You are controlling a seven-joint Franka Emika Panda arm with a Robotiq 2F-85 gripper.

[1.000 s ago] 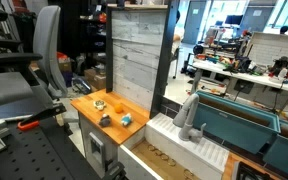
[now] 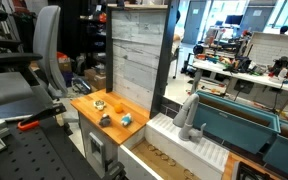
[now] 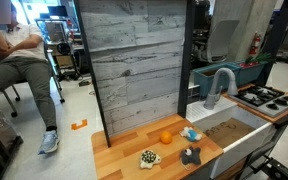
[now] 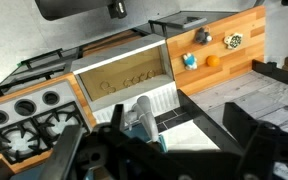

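My gripper stands open in the wrist view, its dark fingers wide apart at the bottom and nothing held between them. Below it are the grey faucet [image 4: 144, 112] and the white-rimmed sink with a brown bottom [image 4: 124, 75]. Several small toys lie apart on the wooden counter [image 3: 124, 145]: a blue one [image 3: 191, 134], an orange one [image 3: 166, 137], a grey one [image 3: 191, 156] and a pale patterned one [image 3: 149, 158]. The same blue toy [image 4: 190, 61] appears at upper right in the wrist view, clear of the fingers.
A stove [image 4: 24, 130] with black grates sits beside the sink. Behind the counter rises a wood-patterned panel [image 3: 144, 70] with dark posts. A person [image 3: 24, 45] sits at the far left of exterior view 2. Bare counter surrounds the toys.
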